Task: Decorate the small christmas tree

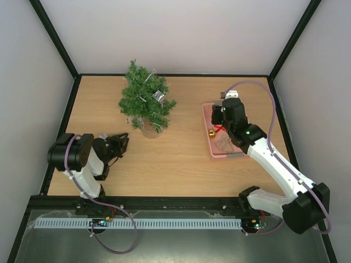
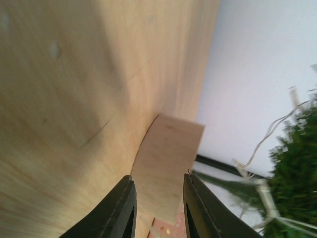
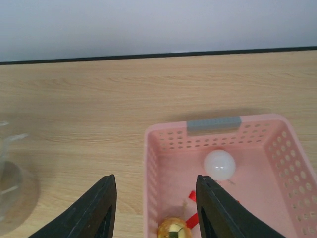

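Note:
The small green tree (image 1: 143,96) stands at the back left in a clear base, with cords and a silver piece (image 1: 158,96) on it. My left gripper (image 1: 122,142) is left of and in front of it, part open and empty; foliage (image 2: 292,178) fills the right of its view. My right gripper is part open above the pink basket (image 3: 145,198), which holds a white ball (image 3: 219,163), a gold ornament (image 3: 173,229) and red items (image 3: 193,218).
The wooden table (image 1: 181,170) is clear at the front and middle. Black frame edges and walls surround it.

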